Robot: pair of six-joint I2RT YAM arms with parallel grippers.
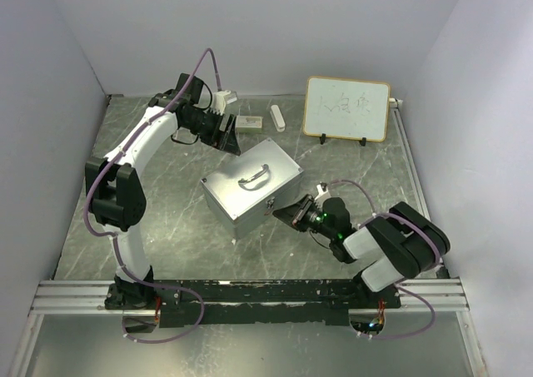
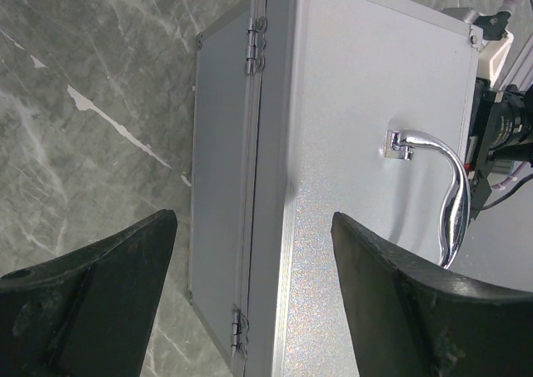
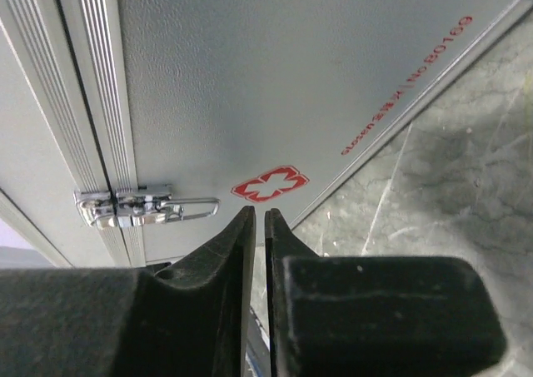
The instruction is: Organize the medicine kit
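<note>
A closed silver metal medicine box [image 1: 241, 186] with a chrome handle [image 2: 454, 202] on its lid sits mid-table. My left gripper [image 1: 229, 140] hangs open above its back-left, nothing between its fingers. My right gripper [image 1: 283, 214] is at the box's right front side, just below the latch [image 3: 146, 206] in the right wrist view; its fingers are nearly together, with only a narrow gap and nothing visible between them. A red cross emblem [image 3: 271, 183] and red lettering mark that side.
A small pale box [image 1: 248, 124] and a white item [image 1: 277, 118] lie at the back. A whiteboard [image 1: 346, 106] stands on stands at back right. The table is clear left and in front of the box.
</note>
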